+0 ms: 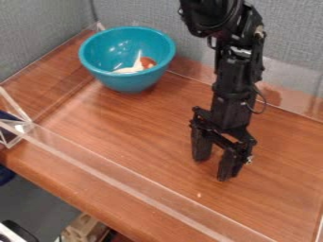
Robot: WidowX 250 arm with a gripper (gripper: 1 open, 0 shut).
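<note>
My black gripper (222, 151) is low over the bare wooden table (151, 180), right of centre, with its two fingers apart and nothing visible between them. A teal bowl (127, 76) stands at the back left of the table, holding a white piece and a small orange-red item (146, 63), both partly hidden by the rim.
A grey padded wall stands behind the table, with a clear panel along the back edge. Clear strips and a clear corner bracket run along the left edge. The front and middle of the table are empty.
</note>
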